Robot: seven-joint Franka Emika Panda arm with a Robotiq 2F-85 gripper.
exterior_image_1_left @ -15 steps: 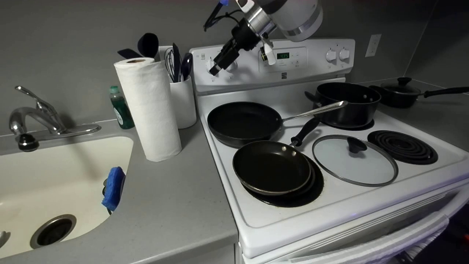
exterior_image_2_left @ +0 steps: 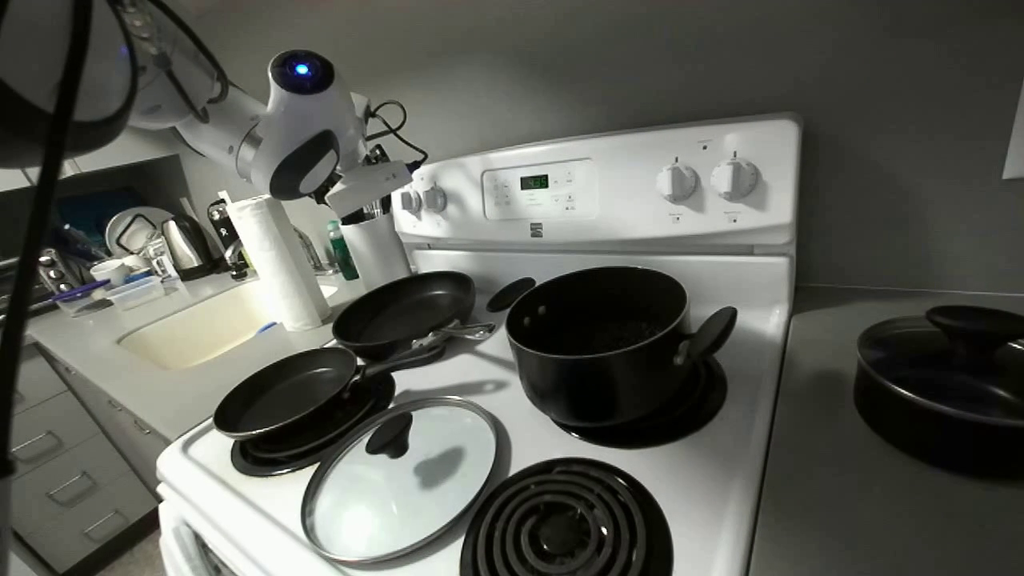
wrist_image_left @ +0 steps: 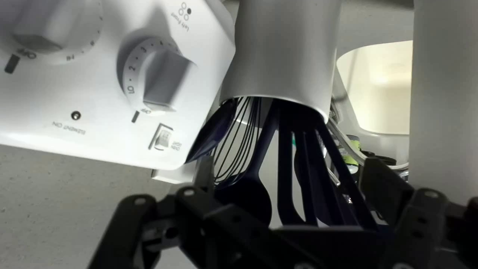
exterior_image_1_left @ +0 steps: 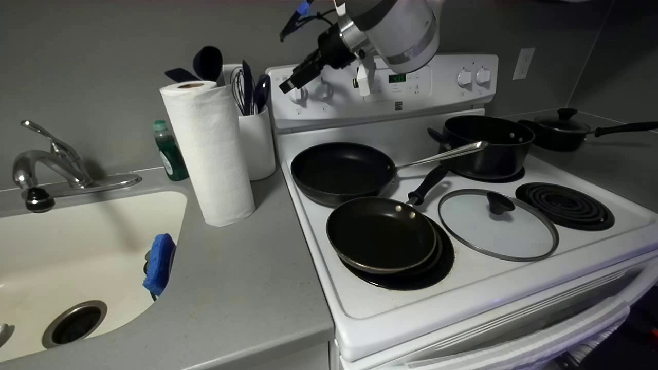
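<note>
My gripper [exterior_image_1_left: 287, 87] is open, in the air in front of the stove's left knobs, pointing left and down toward the utensil holder. The white holder [exterior_image_1_left: 257, 145] stands on the counter between the paper towel roll and the stove. In the wrist view, dark utensils and a whisk [wrist_image_left: 241, 136] stick out of the holder [wrist_image_left: 286, 53]. A dark ladle or spoon [wrist_image_left: 245, 195] and a slotted turner [wrist_image_left: 309, 179] appear between my two spread fingers. No utensil is seen gripped. Part of the utensils is hidden behind the gripper body.
The paper towel roll [exterior_image_1_left: 206, 154] leans beside the holder. Two frying pans [exterior_image_1_left: 342, 169], a black pot [exterior_image_1_left: 487, 145] and a glass lid [exterior_image_1_left: 498, 225] occupy the stovetop. Left of the counter is the sink [exterior_image_1_left: 68, 246], with a blue sponge [exterior_image_1_left: 160, 264]. The counter's front is clear.
My gripper has moved left and slightly up, nearer to the utensil holder. The pans, pot, lid and utensils stand as before.
</note>
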